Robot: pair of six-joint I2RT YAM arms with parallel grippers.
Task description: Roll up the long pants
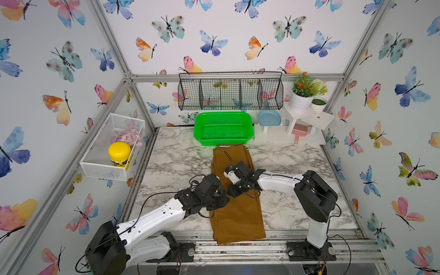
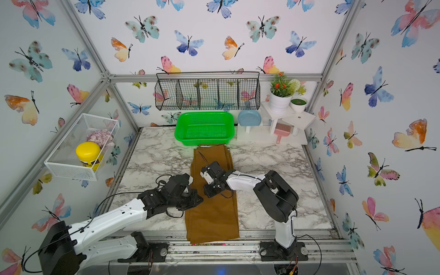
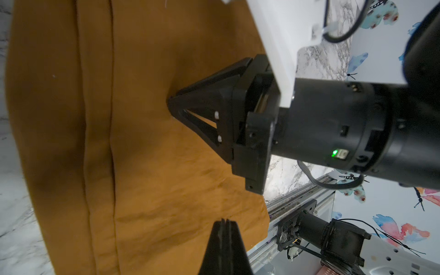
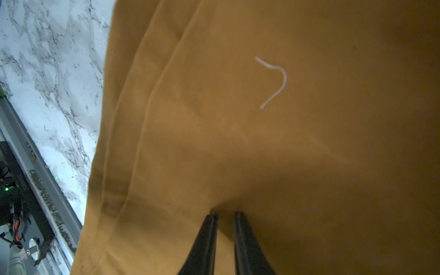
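Brown pants [image 1: 236, 224] lie lengthwise over the middle of the marble table, folded in long layers, the near end reaching the front rail. My right gripper is down on the cloth near the middle, shut on the fabric, also visible in the left wrist view [image 3: 170, 103]. My left gripper is beside it, over the pants on the near left, shut with nothing visible between its fingers. In the top views both gripper tips are largely hidden by their bodies.
A green basket [image 1: 223, 114] sits behind the pants, a white stand [image 1: 320, 120] with plants at back right, a black wire rack [image 1: 230, 91] on the back wall and a white basket [image 1: 94, 169] on the left wall. Marble is clear either side of the pants.
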